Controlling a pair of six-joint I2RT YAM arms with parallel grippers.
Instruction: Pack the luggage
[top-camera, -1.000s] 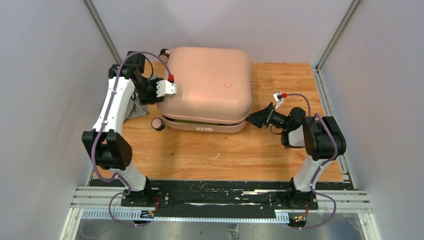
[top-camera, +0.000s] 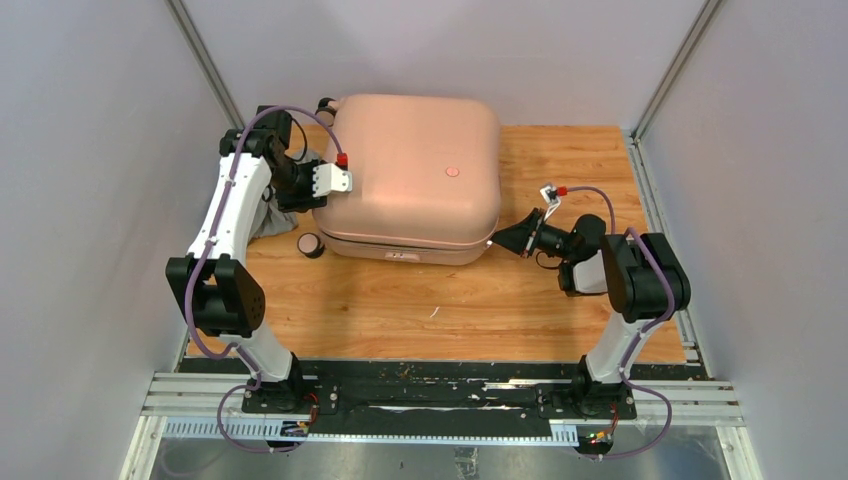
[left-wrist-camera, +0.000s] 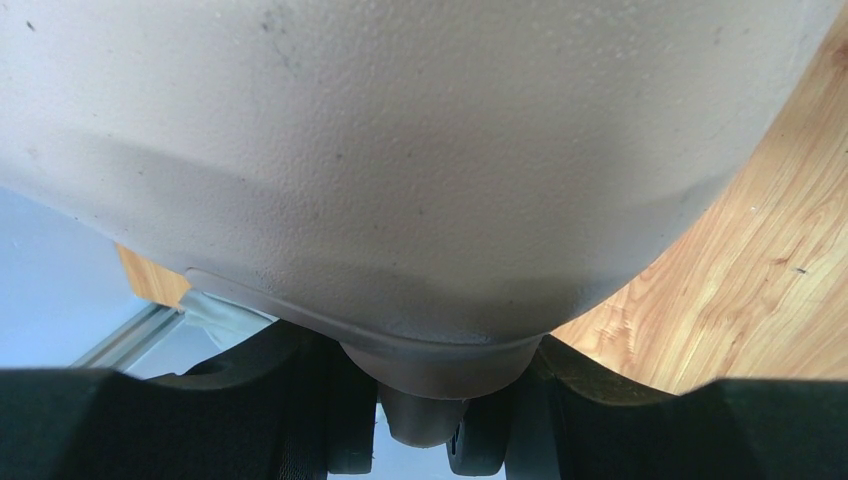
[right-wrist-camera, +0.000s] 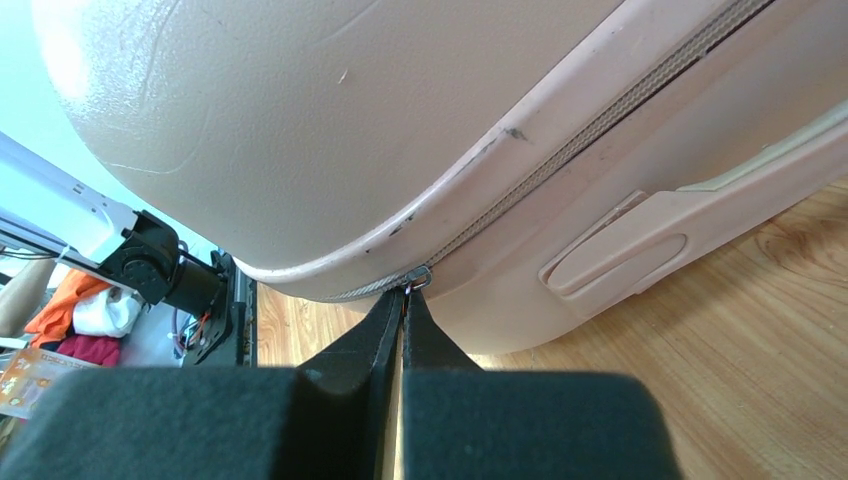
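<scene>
The closed pink suitcase (top-camera: 410, 170) lies on the wooden board, its zipper (right-wrist-camera: 600, 120) along the front side. My left gripper is shut on the suitcase's left side, around a protruding part seen at the bottom of the left wrist view. My right gripper is shut at the front right corner, its tips at the metal zipper slider (right-wrist-camera: 418, 275); whether the slider is between them is hard to tell. A moulded handle (right-wrist-camera: 620, 250) sits below the zipper.
A grey cloth (top-camera: 268, 222) lies left of the suitcase, beside a round dark wheel-like object (top-camera: 310, 245). The board is clear at the front and right. White walls enclose the back and sides.
The suitcase's front seam has narrowed, with the greenish contents no longer showing. The suitcase and right gripper have shifted slightly left.
</scene>
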